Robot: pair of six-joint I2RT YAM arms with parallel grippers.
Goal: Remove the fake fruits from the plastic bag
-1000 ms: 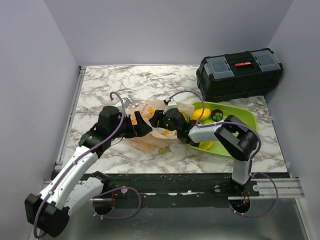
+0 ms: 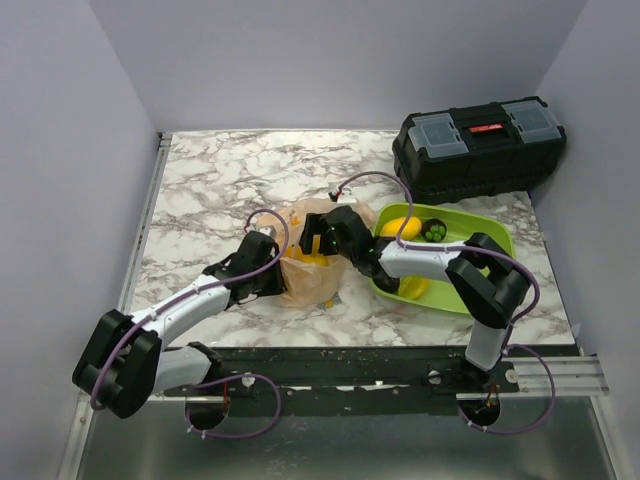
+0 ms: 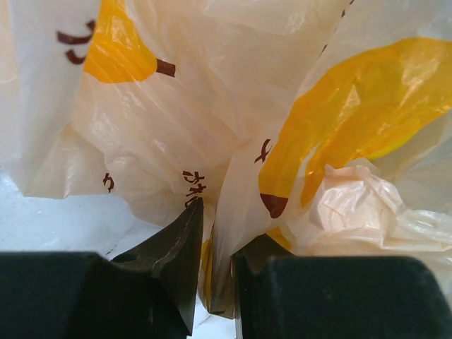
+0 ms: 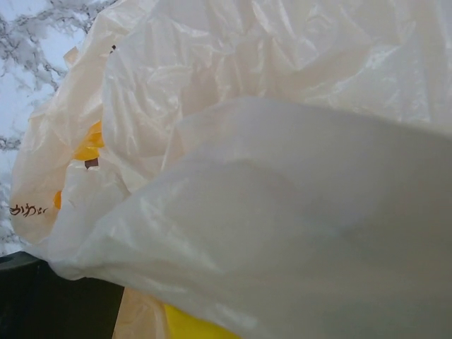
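The pale translucent plastic bag (image 2: pixel 312 290) lies crumpled near the middle of the table, with orange and brown print. My left gripper (image 2: pixel 280 272) is shut on a fold of it at the left side; in the left wrist view that fold of film (image 3: pixel 224 289) runs between the fingers. My right gripper (image 2: pixel 312 236) stands open at the bag's mouth, fingers pointing left. In the right wrist view, film covers most of the picture and one dark finger (image 4: pixel 56 300) shows. Something yellow (image 4: pixel 194 325) appears below the film; whether it is fruit or print I cannot tell.
The green tray (image 2: pixel 474 222) to the right holds several fake fruits, among them a yellow one (image 2: pixel 402 228) and a dark green one (image 2: pixel 433 231). Behind it stands a black toolbox (image 2: pixel 480 150). The table's back left is clear marble.
The left gripper was open and higher; it has come down onto the bag and shut on its film. The right gripper has shifted only slightly, its fingers now spread wider at the mouth.
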